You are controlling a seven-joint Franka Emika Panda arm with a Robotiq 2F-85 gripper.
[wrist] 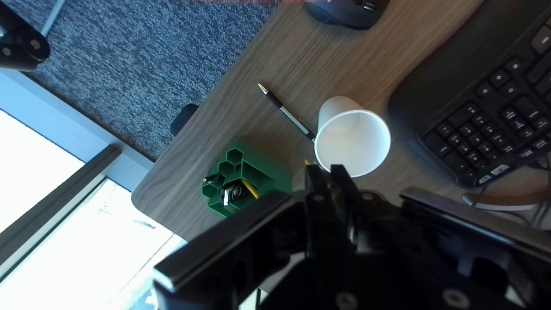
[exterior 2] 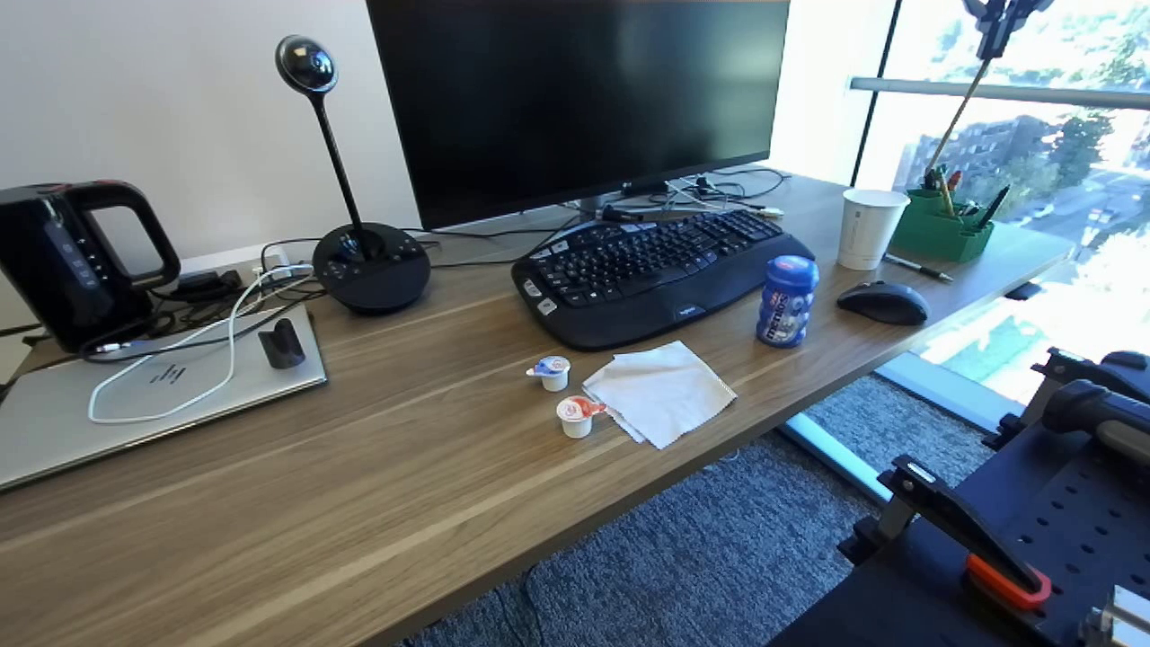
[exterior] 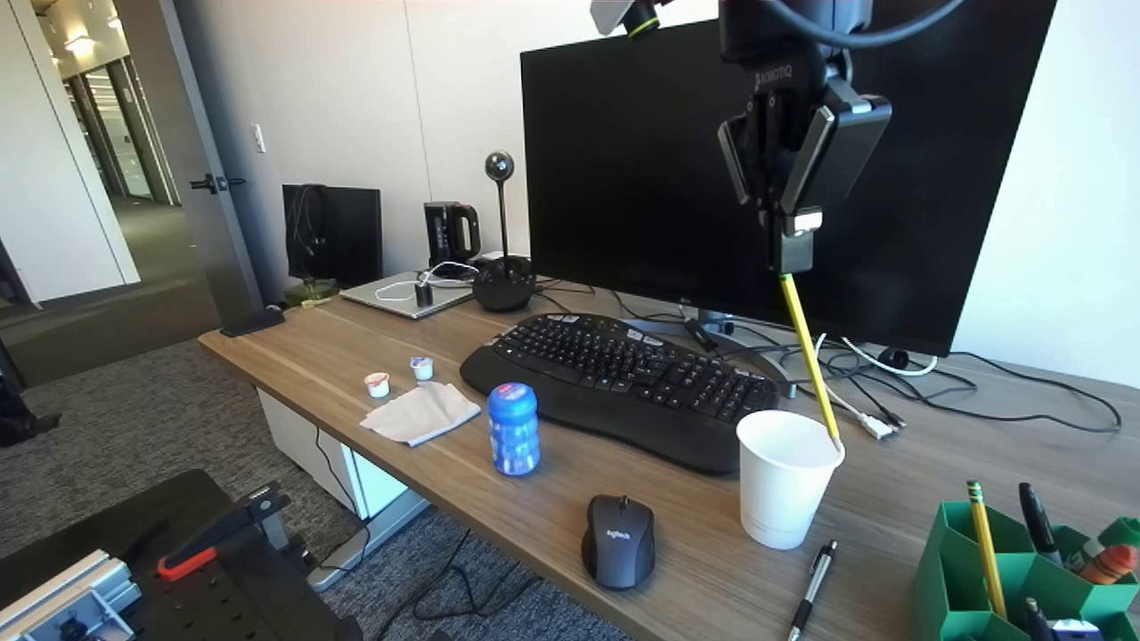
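A yellow pencil (exterior: 812,358) hangs tilted, point down, below my gripper (exterior: 792,267), which is shut on its upper end. The white paper cup (exterior: 785,491) stands upright on the desk. In exterior view 1 the pencil's tip overlaps the cup's right rim. From the wrist, a bit of yellow pencil (wrist: 308,162) shows just outside the rim of the cup (wrist: 352,139), by my gripper. Whether they touch, I cannot tell. The green organizer (exterior: 951,577) holds another pencil (exterior: 985,550) and several pens and markers.
A pen (exterior: 814,588) lies between cup and organizer. The mouse (exterior: 619,543), keyboard (exterior: 631,374) and blue bottle (exterior: 514,429) are left of the cup. Behind rises the large monitor (exterior: 631,160), with cables (exterior: 962,390) at its foot.
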